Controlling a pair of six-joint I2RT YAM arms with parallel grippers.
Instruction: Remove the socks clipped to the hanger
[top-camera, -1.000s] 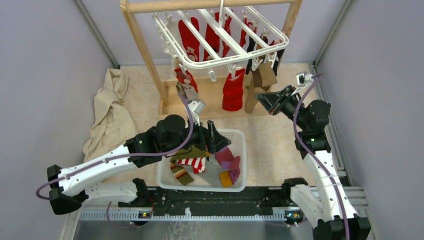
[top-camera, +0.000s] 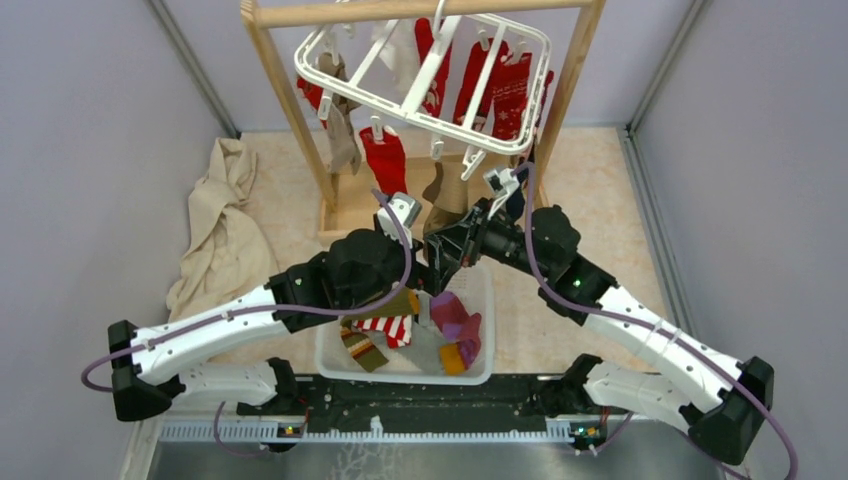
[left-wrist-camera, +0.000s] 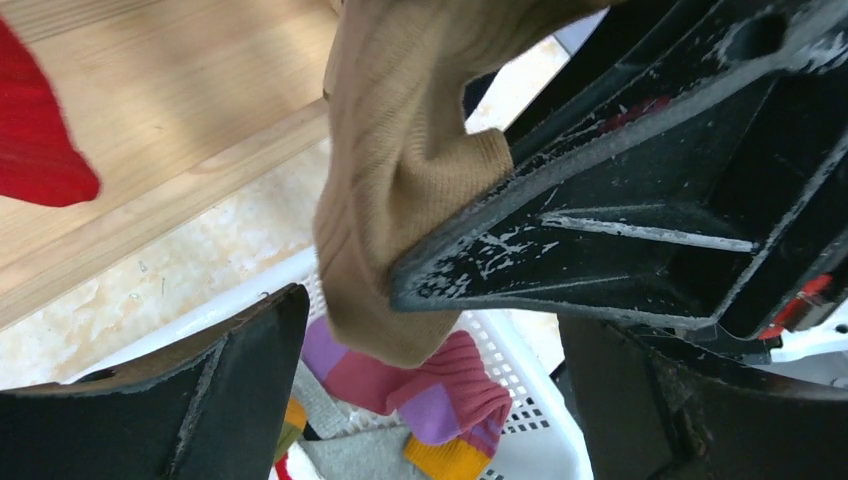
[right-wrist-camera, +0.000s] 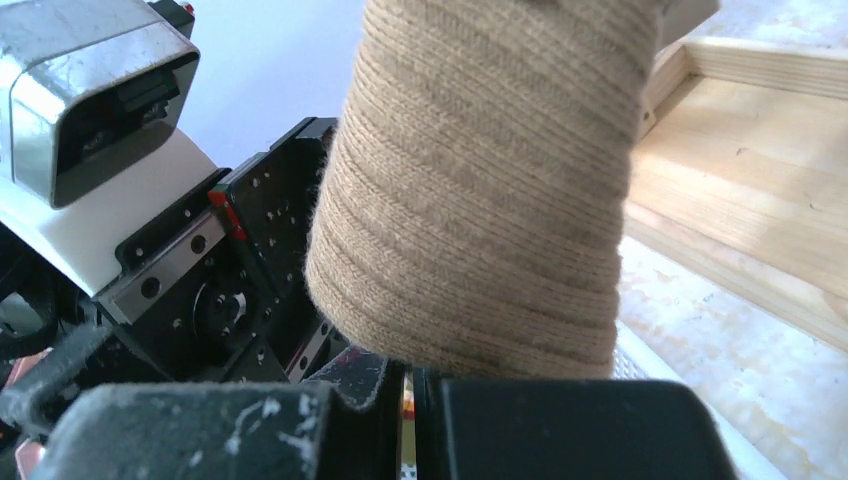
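Note:
A brown sock (top-camera: 448, 195) (left-wrist-camera: 380, 200) (right-wrist-camera: 470, 200) hangs low at the middle, between my two grippers. My right gripper (top-camera: 450, 240) is shut; in the left wrist view its dark fingers (left-wrist-camera: 620, 240) lie against the sock's lower part, and in the right wrist view the sock fills the space beyond the fingertips. My left gripper is open just below, facing the sock. A red sock (top-camera: 383, 155) hangs left of it. The white hanger (top-camera: 418, 100) carries red, white, tan and dark socks above.
A white basket (top-camera: 330, 355) below holds several loose socks. The wooden stand (top-camera: 280, 80) frames the hanger. A beige cloth (top-camera: 210, 230) lies on the left.
My right gripper has moved left to the middle, meeting my left gripper, which has shifted slightly toward the back. The hanger has turned, and the brown sock has moved left.

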